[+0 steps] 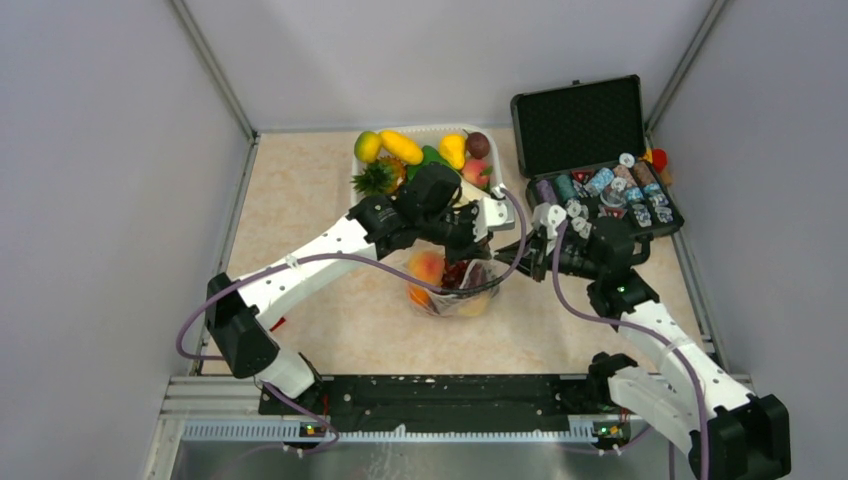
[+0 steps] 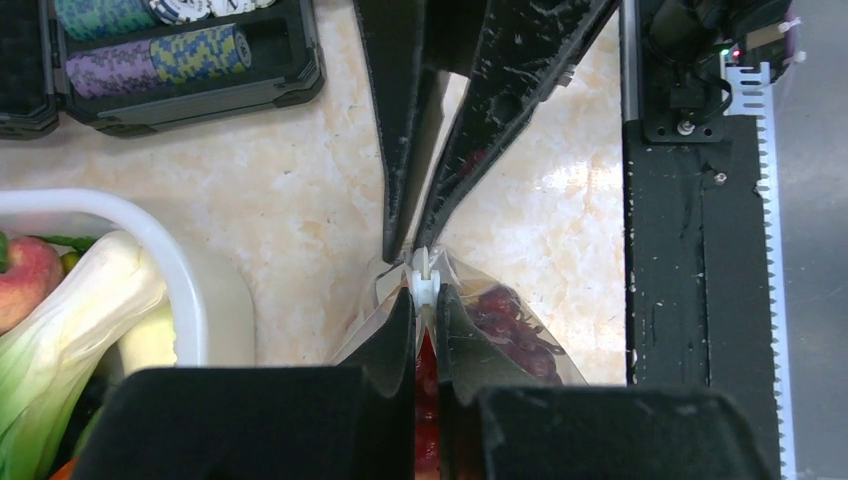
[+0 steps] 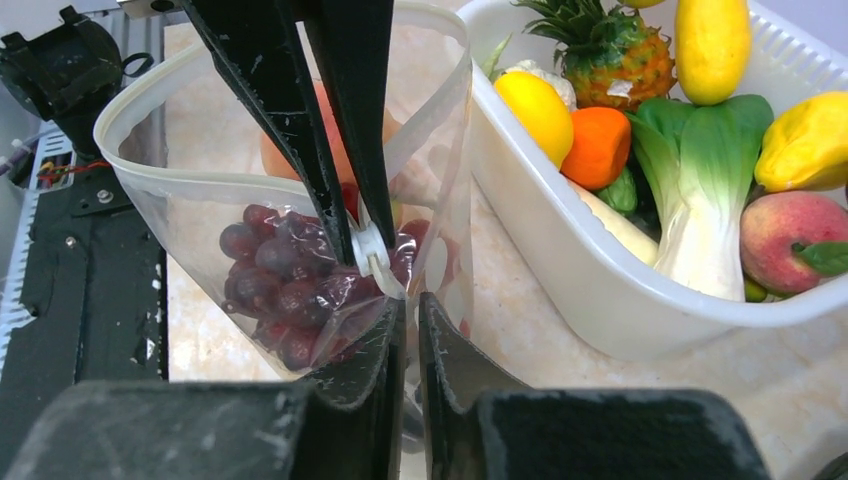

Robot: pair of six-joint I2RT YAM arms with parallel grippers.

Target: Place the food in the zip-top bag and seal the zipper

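The clear zip top bag (image 1: 450,300) stands open at the table's centre, holding red grapes (image 3: 280,290) and orange-pink fruit (image 1: 426,266). My left gripper (image 1: 470,250) is shut on the white zipper slider (image 2: 426,283) at the bag's rim. My right gripper (image 1: 505,255) is at that same rim; in the right wrist view its fingertips (image 3: 430,315) are slightly apart, just below the slider, by the bag's edge. Whether film lies between them is unclear.
A white basket of fruit and vegetables (image 3: 560,290) stands behind the bag. An open case of poker chips (image 1: 575,110) is at the back right. The table is clear left and in front.
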